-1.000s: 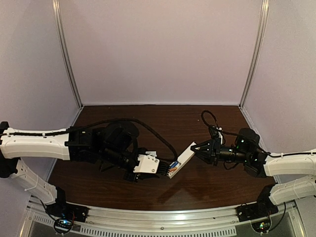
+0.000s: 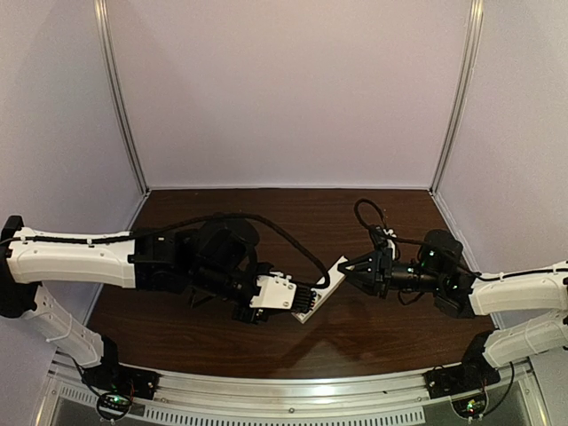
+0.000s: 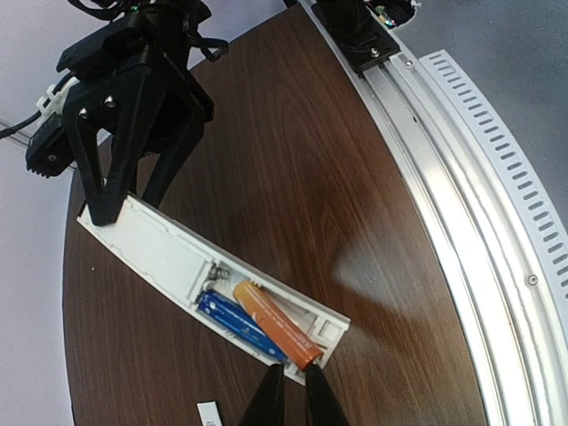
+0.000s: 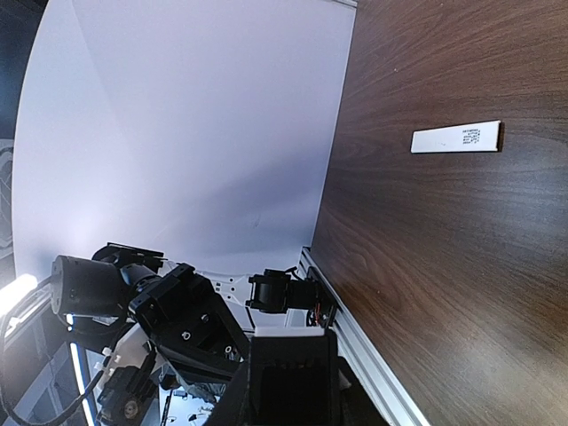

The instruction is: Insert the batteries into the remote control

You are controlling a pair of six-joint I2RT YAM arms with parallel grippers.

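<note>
My right gripper is shut on the white remote control [image 3: 151, 244] at one end, holding it above the table. Its open compartment shows a blue battery [image 3: 231, 319] lying inside and an orange battery [image 3: 271, 319] resting at a slant beside it, partly raised. My left gripper is shut at the orange battery's lower end, at the compartment's far end. In the top view the left gripper [image 2: 311, 302] covers most of the batteries.
A white cover strip lies on the wooden table, also partly seen in the left wrist view. A metal rail [image 2: 293, 382] runs along the front edge, with white walls around.
My left gripper has shifted slightly right over the compartment, hiding more of the batteries in the top view. The remote and right gripper have moved very slightly left.
</note>
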